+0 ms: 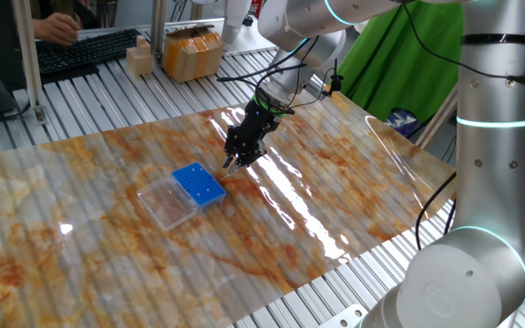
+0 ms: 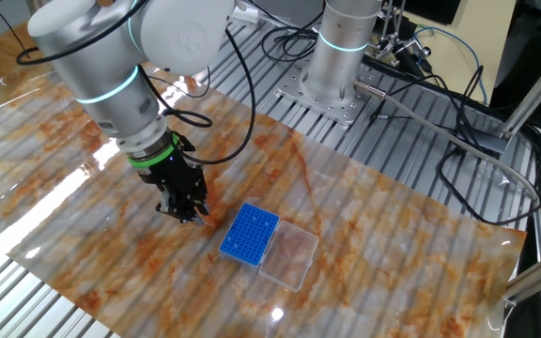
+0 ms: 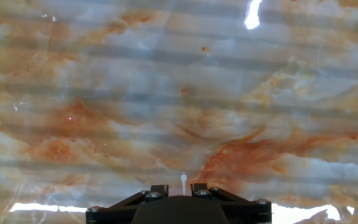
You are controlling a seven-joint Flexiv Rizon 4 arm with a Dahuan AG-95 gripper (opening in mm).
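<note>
A blue perforated rack, with a few small pale items in its holes, lies on the marbled sheet. Its clear lid rests against one side, opened out flat. My gripper hangs low over the sheet, just beyond the rack's lidless side and apart from it. A small, pale, slender piece like a clear tube shows between the fingers in the wrist view, pointing away from the camera. In exterior view 1 it pokes out below the fingers, which appear shut on it. Their contact with it is hidden.
The glossy marbled sheet is otherwise bare, with bright reflections. Beyond its far edge stand a cardboard box, wooden blocks and a keyboard, where a person's hand rests.
</note>
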